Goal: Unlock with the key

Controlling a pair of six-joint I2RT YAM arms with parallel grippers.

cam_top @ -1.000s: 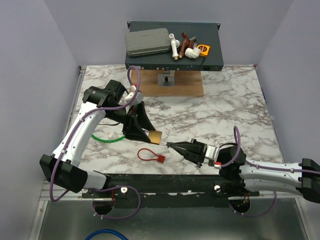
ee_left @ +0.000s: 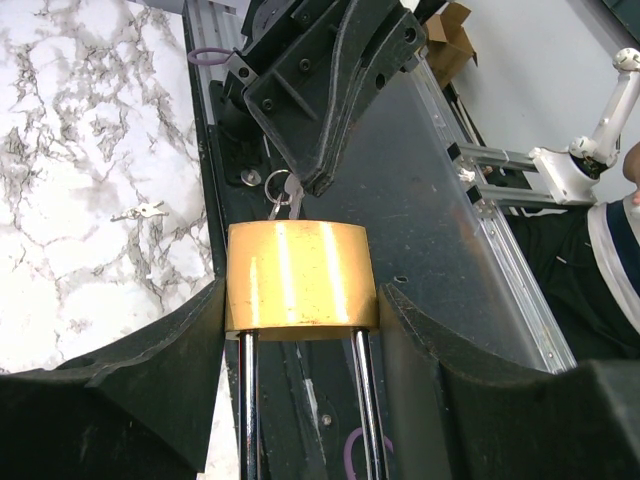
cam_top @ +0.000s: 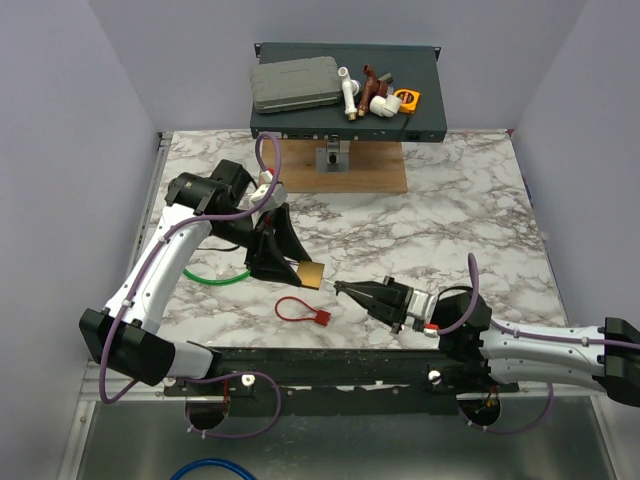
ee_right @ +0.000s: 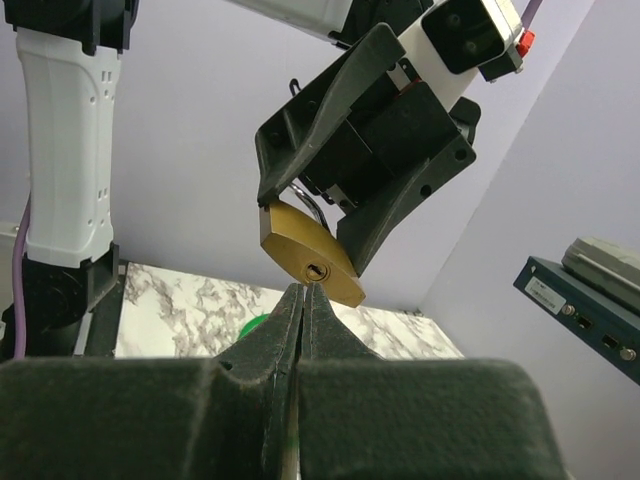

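A brass padlock [cam_top: 310,275] is held in the air by my left gripper [cam_top: 283,266], which is shut on it. In the left wrist view its gold body [ee_left: 300,275] sits between the fingers, shackle toward me. The padlock's keyhole [ee_right: 316,271] faces the right wrist camera. Just right of the lock, my right gripper [cam_top: 341,288] is shut, its tip pointing at the keyhole side. A thin silver key [ee_left: 294,190] shows at that tip, between the fingers and the padlock, with a small ring beside it. Whether the key's end is inside the keyhole is hidden.
A red looped tag [cam_top: 320,317] lies on the marble table below the padlock. A green loop [cam_top: 215,281] is at the left. The dark shelf [cam_top: 300,124] with a grey case [cam_top: 296,84] stands at the back. The table's right side is clear.
The left gripper and padlock stay in place.
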